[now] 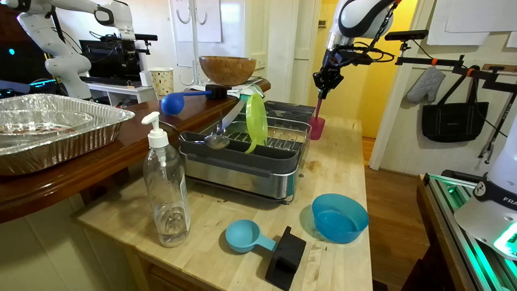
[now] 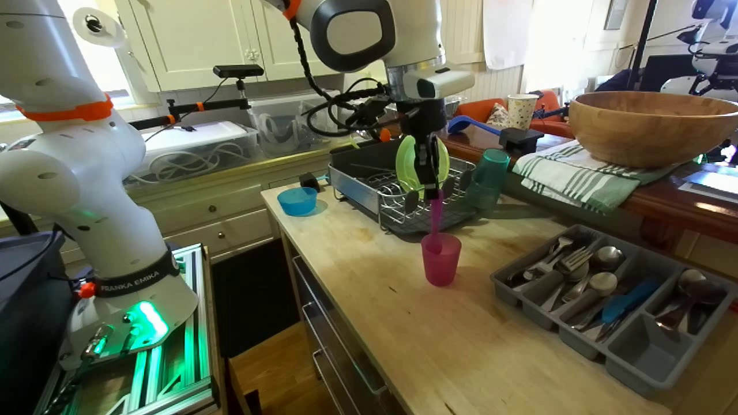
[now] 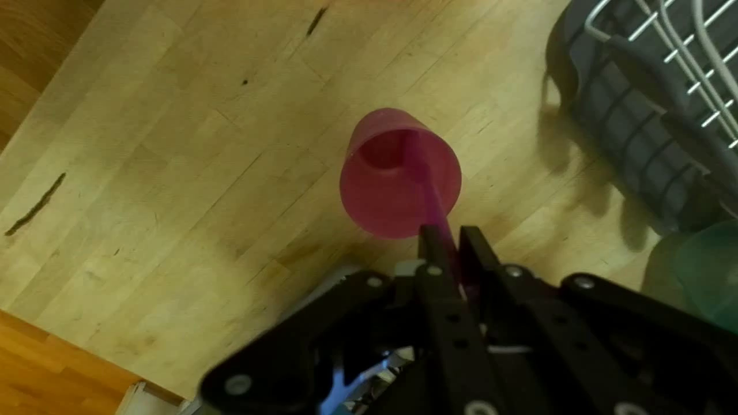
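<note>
A pink cup (image 2: 441, 266) stands upright on the wooden counter, just beyond the dish rack. My gripper (image 2: 432, 196) is above it, shut on the handle of a pink utensil (image 2: 436, 215). From the wrist, the utensil (image 3: 432, 197) slants down into the mouth of the cup (image 3: 377, 200). Its lower end lies inside the cup; whether it touches the bottom cannot be told. My gripper covers the top of the handle. In the first exterior view the cup (image 1: 316, 129) shows to the right of the rack.
The dish rack (image 2: 356, 185) holds a green plate (image 2: 409, 166). A teal tumbler (image 2: 489, 176) stands by it. The grey cutlery tray (image 2: 667, 366) lies right of the cup. Bare counter stretches in front. A blue bowl (image 1: 339, 218) sits near the counter's edge.
</note>
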